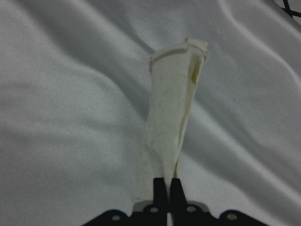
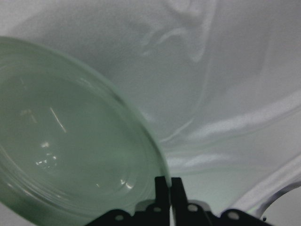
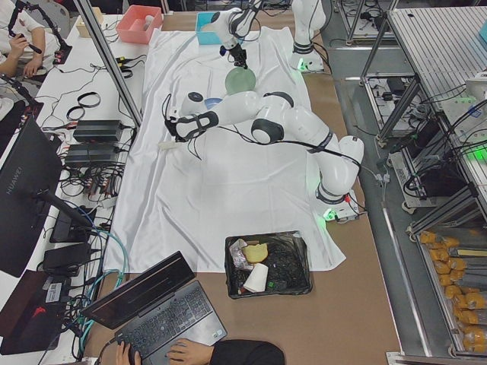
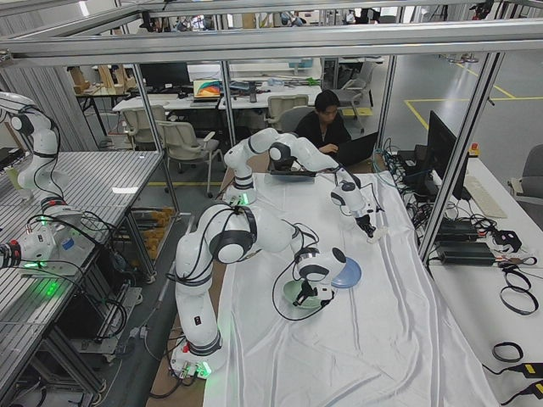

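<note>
A flattened white paper cup (image 1: pixel 169 103) is held above the white cloth in the left wrist view. My left gripper is shut on its near end. In the right wrist view my right gripper is shut on the rim of a green bowl (image 2: pixel 80 132), which also shows in the camera left view (image 3: pixel 240 80). A blue plate (image 4: pixel 346 273) lies on the cloth beside that bowl, partly hidden by an arm in the camera left view.
A black bin (image 3: pixel 289 274) with rubbish stands at the near edge, by a laptop. Red (image 3: pixel 137 26) and cyan (image 3: pixel 205 23) bins stand at the far end. Much of the white cloth (image 3: pixel 221 198) is clear.
</note>
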